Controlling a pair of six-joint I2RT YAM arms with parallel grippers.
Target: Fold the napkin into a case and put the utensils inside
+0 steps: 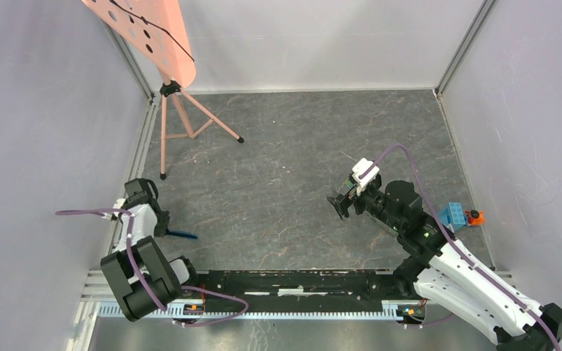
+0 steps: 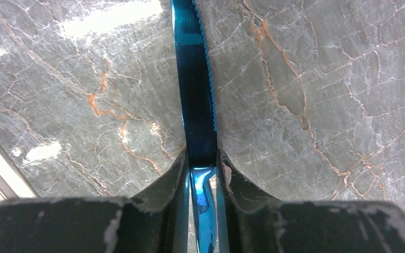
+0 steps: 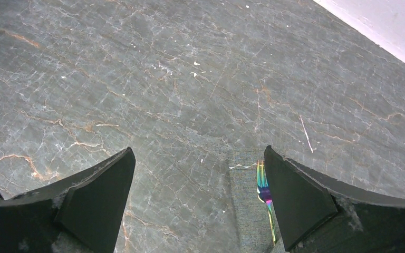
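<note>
In the left wrist view, a shiny blue knife runs between the fingertips of my left gripper, which is part open around it low over the floor. From above, the knife points rightward at the left front. My right gripper is open over the floor. Below it a grey-blue napkin lies with a rainbow fork on it; in the top view the right arm mostly hides them.
A pink tripod stand occupies the back left. A light-blue object and an orange one sit at the right wall. The middle of the marbled floor is clear.
</note>
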